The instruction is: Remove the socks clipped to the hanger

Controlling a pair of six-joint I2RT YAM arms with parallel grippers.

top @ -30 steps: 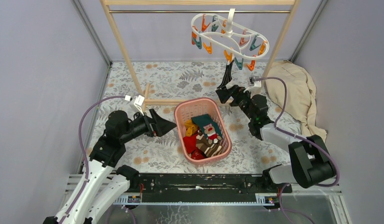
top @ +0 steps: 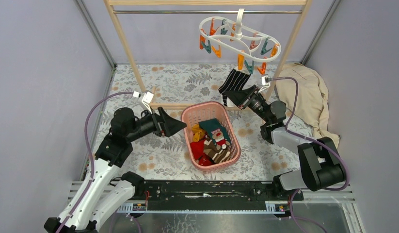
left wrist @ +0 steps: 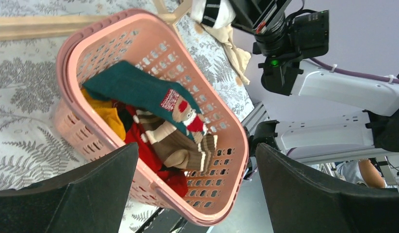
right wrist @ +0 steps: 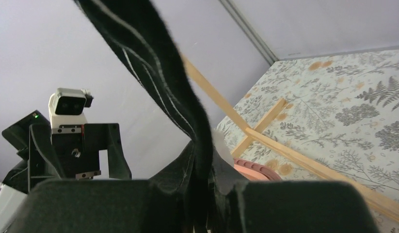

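A black sock with thin white stripes (top: 235, 81) hangs below the white oval hanger (top: 203, 27), its top end at an orange clip (top: 240, 61). Lower down, my right gripper (top: 230, 96) is shut on the sock. In the right wrist view the striped cloth (right wrist: 161, 63) rises taut from between the fingers. Beside the basket's left rim, my left gripper stands open and empty. The pink basket (left wrist: 93, 41) holds a green sock with a bear (left wrist: 139, 87), a brown striped sock (left wrist: 170, 143), and red and yellow pieces.
Several other orange and teal clips on the hanger carry nothing. A wooden frame (top: 127, 51) with a metal rod (top: 163, 11) supports the hanger, and its low crossbar (top: 173, 106) runs behind the basket. Beige cloth (top: 304, 97) lies at the right.
The sock was bunched narrow and now spreads wider, pulled up and left by my right gripper. The clip above it tilted and swung back. My left gripper rose slightly.
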